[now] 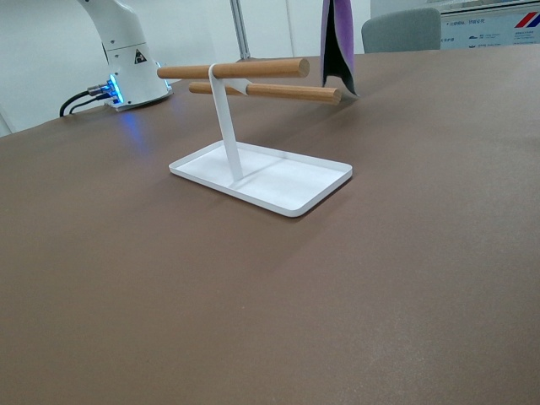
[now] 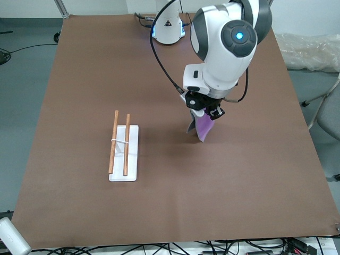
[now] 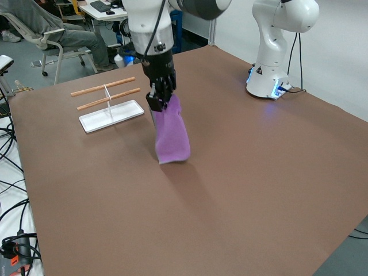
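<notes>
A purple cloth with grey backing point(image 2: 204, 126) hangs from my gripper point(image 3: 163, 99), which is shut on it, over the middle-right of the table in the left view. In the top view, the cloth point(image 1: 340, 34) hangs behind a white rack with two wooden bars and a flat tray base point(image 1: 283, 181); the rack stands on the brown table to the left of my gripper in the left view, apart from the cloth. The fingertips are mostly hidden by the cloth.
The white base of my arm point(image 3: 267, 75) stands at the table's back. The brown tabletop point(image 2: 223, 191) is otherwise clear. Cables point(image 3: 17, 201) run along the near edge outside the table.
</notes>
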